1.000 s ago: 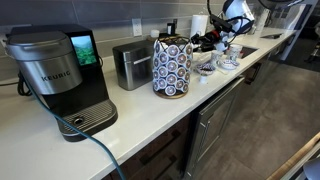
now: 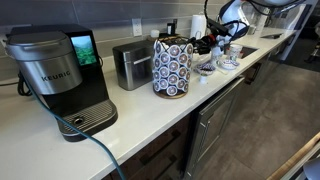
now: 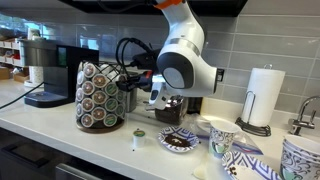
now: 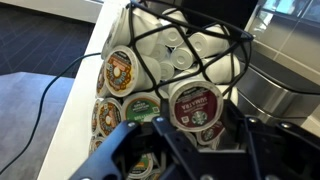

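Note:
A pod with a dark red lid (image 4: 196, 106) faces the camera in the wrist view, with my gripper shut on it, one finger at each side. It is at the upper part of the black wire pod holder (image 4: 229, 47), close in front of the loose pods in its open top; whether it touches them I cannot tell. Other pods with orange-and-white lids (image 4: 121, 71) fill the holder's side. Exterior view 2 shows the full holder (image 3: 99, 95) left of the arm, which partly covers its upper right.
A coffee maker (image 2: 75, 85) and a steel canister (image 2: 133, 64) stand along the wall. One single pod (image 3: 139, 140) sits on the counter before the holder. Patterned plates (image 3: 177, 139), a cup (image 3: 222, 138) and a paper towel roll (image 3: 262, 97) occupy the right side.
The arm has shifted slightly lower and toward the pod holder. The holder, coffee maker and dishes look unmoved.

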